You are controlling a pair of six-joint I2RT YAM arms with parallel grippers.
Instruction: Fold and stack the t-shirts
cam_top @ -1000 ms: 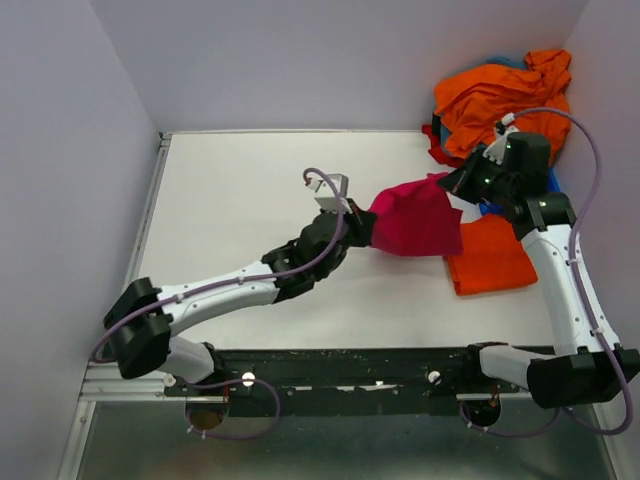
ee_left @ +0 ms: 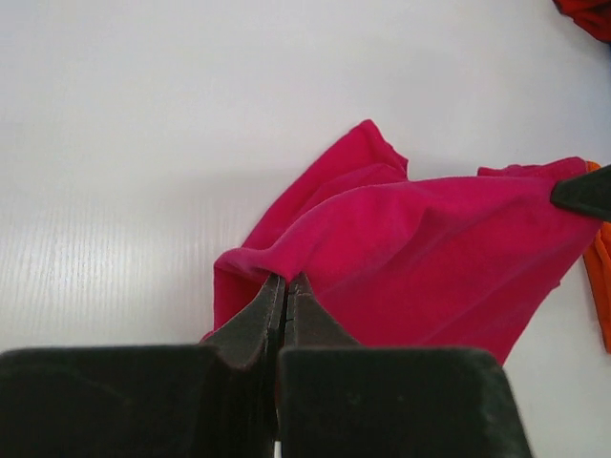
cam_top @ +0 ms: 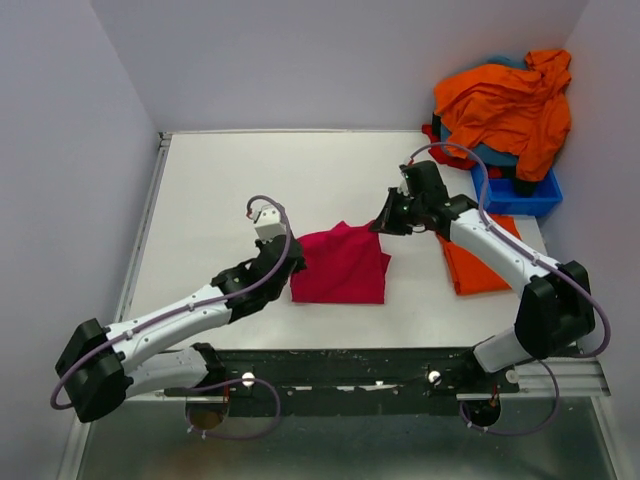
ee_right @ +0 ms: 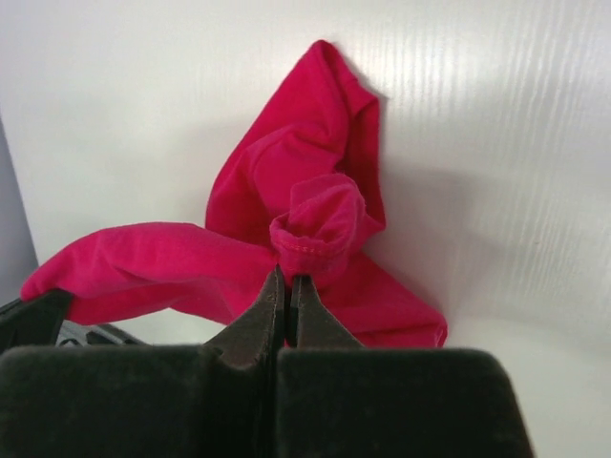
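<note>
A pinkish-red t-shirt (cam_top: 340, 265) is held up between both arms over the white table, its lower part resting on the surface. My left gripper is shut on one corner of the cloth. At the other end, my right gripper grips a bunched bit of the same shirt. Between the two grips the fabric runs in a loose, nearly straight edge, with a flap lying behind it. An orange folded shirt (cam_top: 475, 258) lies flat on the right of the table.
A blue bin (cam_top: 540, 199) at the back right is heaped with orange clothes (cam_top: 505, 105) and other garments. Bare white table (cam_top: 225, 180) stretches across the left and back. The table's dark front edge (cam_top: 340, 365) lies near both arms.
Both grippers have carried the red shirt left, away from above the orange shirt, to the middle of the table. It has also come down, from hanging in the air onto the surface.
</note>
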